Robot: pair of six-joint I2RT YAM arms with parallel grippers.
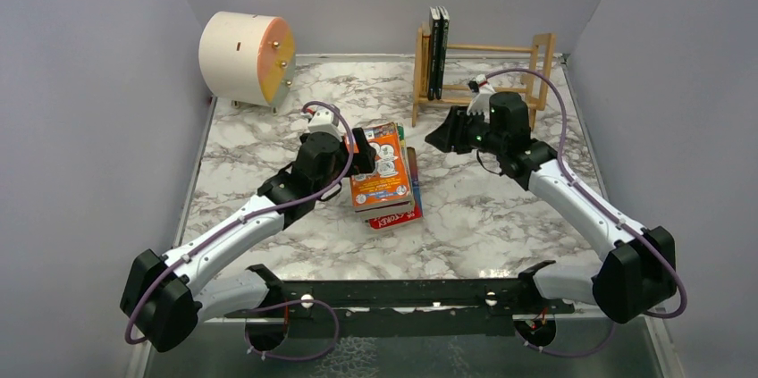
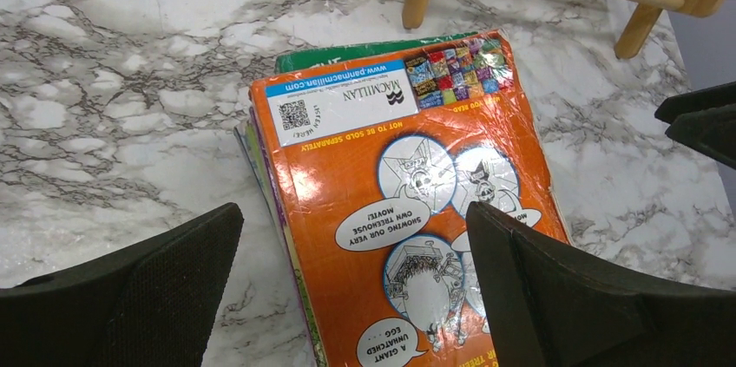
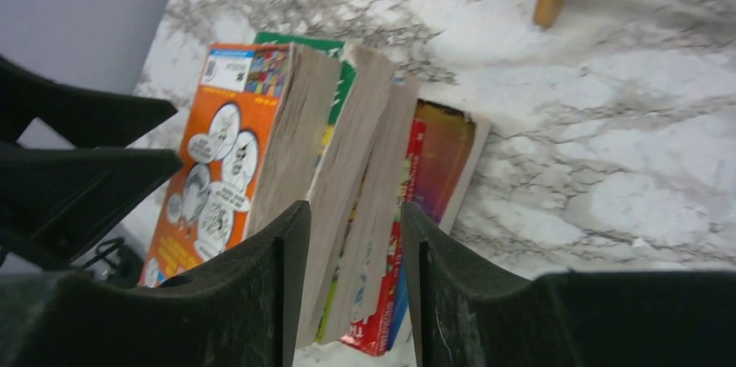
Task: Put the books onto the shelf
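An orange book (image 1: 379, 177) tops a slightly uneven pile near the middle of the table. Below it, a green book (image 2: 308, 58) peeks out at the far end and a red book (image 3: 382, 324) at the near end. My left gripper is open above the pile's left part, its fingers apart and nothing between them. To the right of the pile hovers my right gripper, empty, with a gap between its fingertips; the books' page edges show beyond. Two dark files (image 1: 437, 54) stand upright at the rack's left end.
The wooden rack (image 1: 493, 47) stands at the back right, mostly bare right of the files. At the back left is a white drum-shaped cabinet (image 1: 234, 58). The marble tabletop (image 1: 483, 226) is clear at the front and right.
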